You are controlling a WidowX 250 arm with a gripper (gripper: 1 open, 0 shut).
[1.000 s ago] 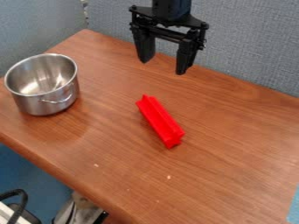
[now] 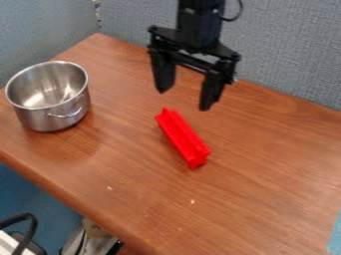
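My black gripper (image 2: 186, 81) is open at the upper middle of the camera view, hanging above the table with its two fingers spread and nothing between them. Below it and slightly toward the front, a long red block (image 2: 182, 137) lies diagonally on the wooden table (image 2: 253, 189), apart from the fingers. A steel pot (image 2: 47, 97) with small side handles stands near the table's left edge, its inside empty as far as it shows.
Grey padded walls close in the back and left sides. The right and front of the table are clear. Cables and some equipment sit below the table at the lower left.
Over the last second my gripper has come down toward the red block. The block and pot have not moved.
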